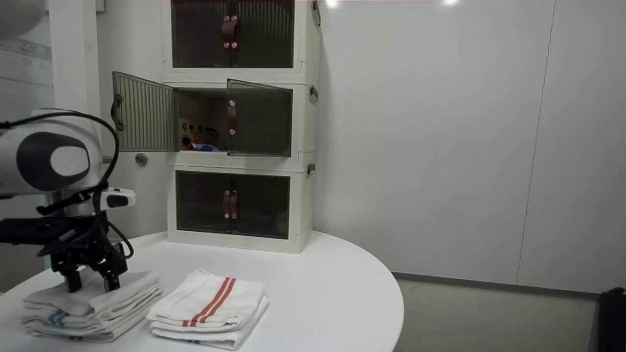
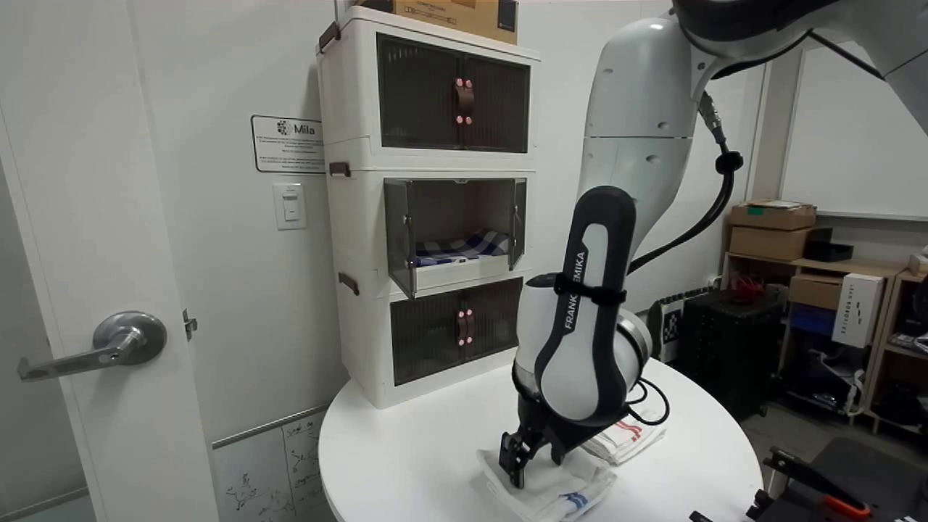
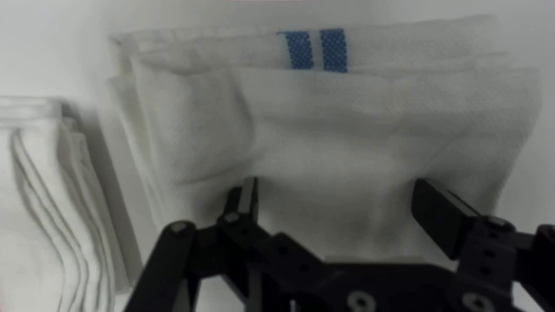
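Observation:
My gripper is open, pointing down over a stack of folded white towels (image 3: 338, 119) with blue stripes. Its two fingertips stand well apart at the top cloth, which creases beside them in the wrist view; nothing is clamped between them. Exterior view 1 has this towel stack (image 1: 132, 291) at the left front of the table, partly behind the gripper (image 1: 93, 284). To its right lies a second stack of folded towels (image 1: 249, 299) with red stripes.
A three-tier white cabinet (image 1: 302, 205) stands at the back of the round white table (image 1: 340, 293). Its middle doors hang open, and a blue patterned cloth (image 2: 465, 251) lies inside. The table's right side is bare.

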